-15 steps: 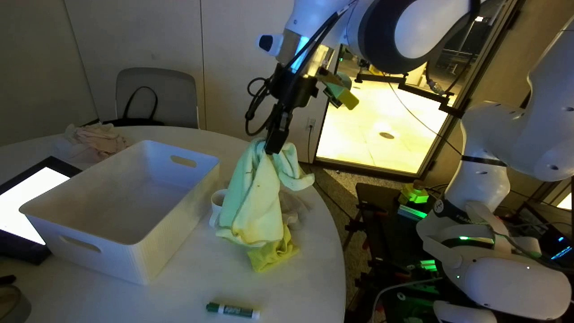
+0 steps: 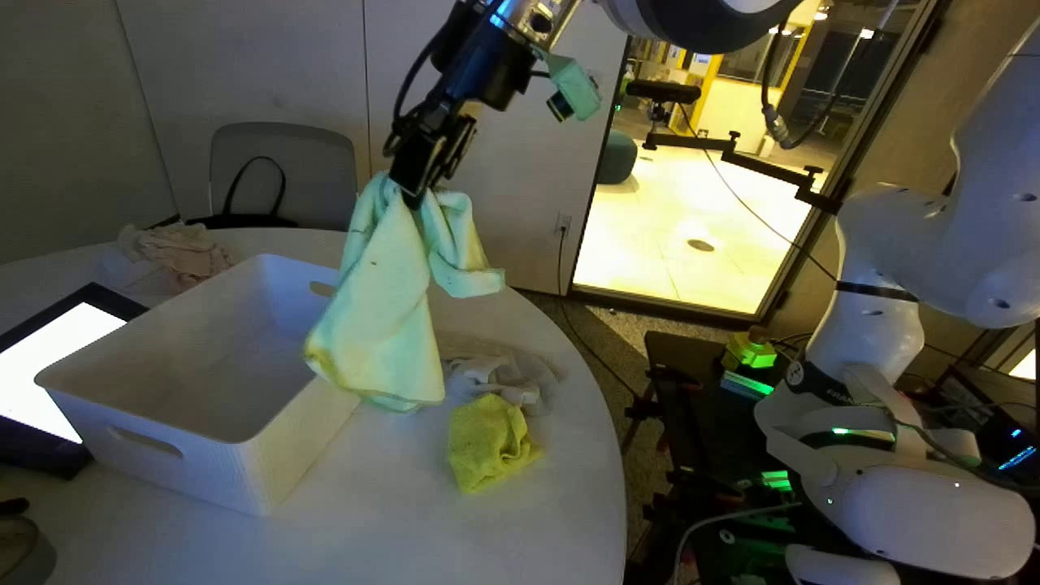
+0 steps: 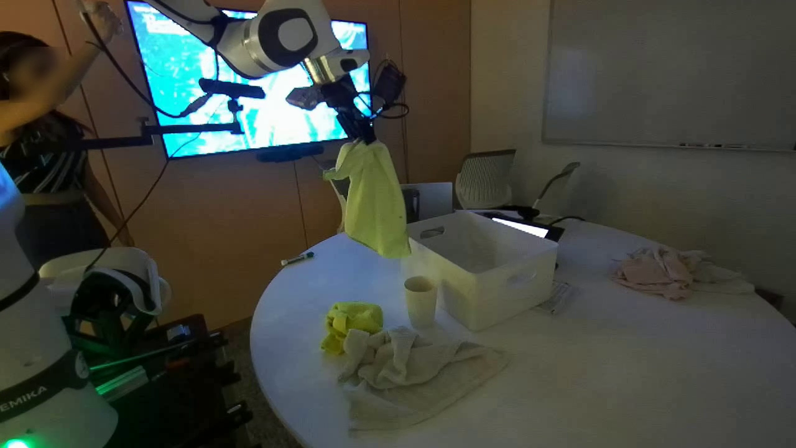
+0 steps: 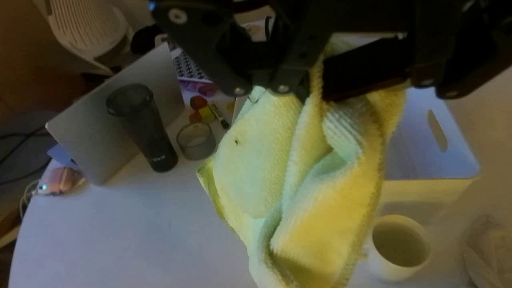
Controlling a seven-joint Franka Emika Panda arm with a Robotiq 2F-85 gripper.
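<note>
A pale green-yellow cloth (image 2: 385,302) hangs in the air from my gripper (image 2: 416,195), whose fingers are shut on its top. The cloth droops loosely, overlapping the near right rim of the white bin (image 2: 255,478) in exterior view 1. From exterior view 2 the cloth (image 3: 375,201) appears above the table, at the left side of the bin (image 3: 477,298). Its folds (image 4: 259,158) fill the middle of the wrist view and partly hide the fingertips. The visible bin floor is bare.
A yellow-green cloth (image 3: 354,321), a grey cloth (image 3: 418,381) and a white cup (image 3: 420,302) sit near the bin. Pinkish cloths (image 3: 657,272) lie farther off. A laptop (image 4: 120,105) and dark tumbler (image 4: 144,129) stand on the table in the wrist view.
My gripper has risen and moved left in exterior view 1, carrying the cloth toward the bin. The yellow-green cloth on the table is now uncovered, while the cup is hidden there.
</note>
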